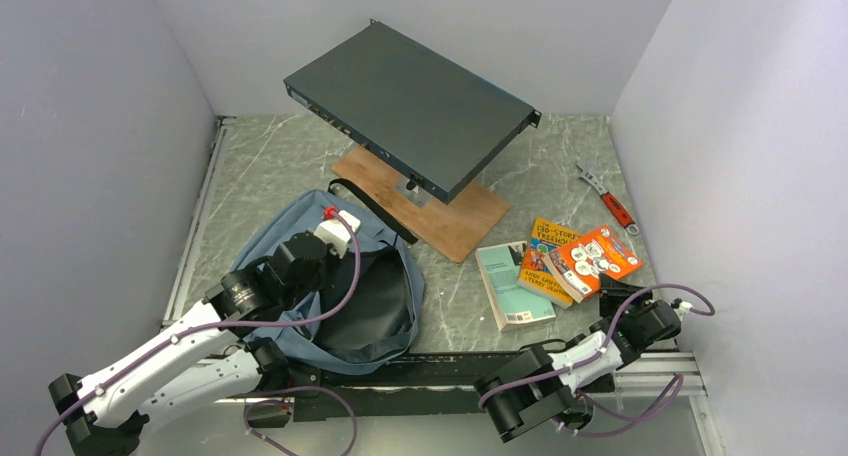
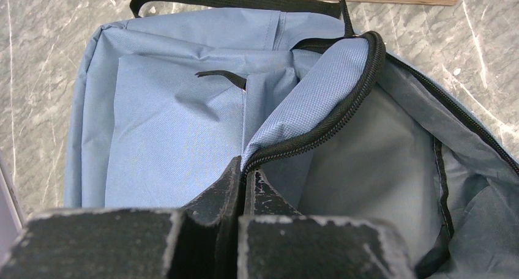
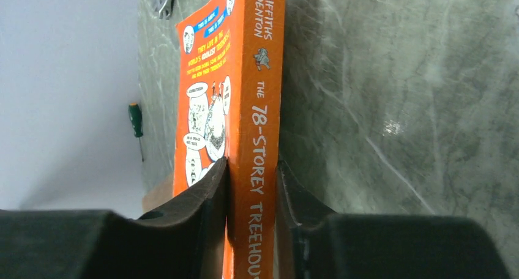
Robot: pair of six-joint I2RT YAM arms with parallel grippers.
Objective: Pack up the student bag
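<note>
The blue student bag [image 1: 411, 306] lies unzipped at the left of the table, its dark inside exposed. My left gripper is shut on the zip edge of its front flap, which it holds folded back. On the right, my right gripper has its fingers pressed against both faces of an orange book [image 3: 257, 107] along the spine. From above, this orange book [image 1: 600, 259] slants over a yellow book [image 1: 545, 261]; whether they touch is unclear. A teal book [image 1: 515, 284] lies flat to the left. The right fingertips are partly hidden in the top view.
A large dark metal unit [image 1: 410, 106] overhangs the back middle above a wooden board [image 1: 480, 226]. A red-handled adjustable wrench lies at the right. Beyond the book stands out a green screwdriver [image 3: 136, 120]. Bare table separates the bag from the teal book.
</note>
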